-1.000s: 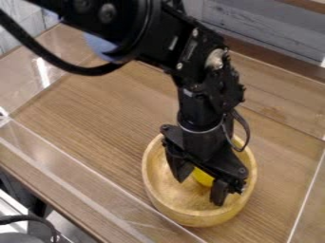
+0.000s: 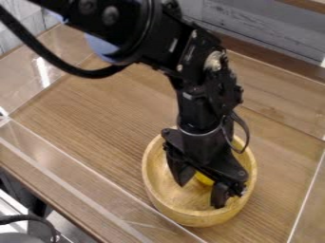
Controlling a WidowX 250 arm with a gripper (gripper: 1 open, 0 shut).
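Note:
My black gripper point(image 2: 200, 180) reaches down from the upper left into a round yellow bowl point(image 2: 178, 204) on the wooden table. Its fingers are apart, around a small yellow object point(image 2: 200, 179) that is mostly hidden by them; whether they touch it is hard to tell.
Bare wooden table point(image 2: 95, 114) extends to the left and behind the bowl. A transparent edge strip runs along the left side. A white wall point(image 2: 273, 47) stands at the back, and black cables show at the lower left.
The gripper has shifted very slightly; less of the yellow object shows between its fingers. The bowl stays in place.

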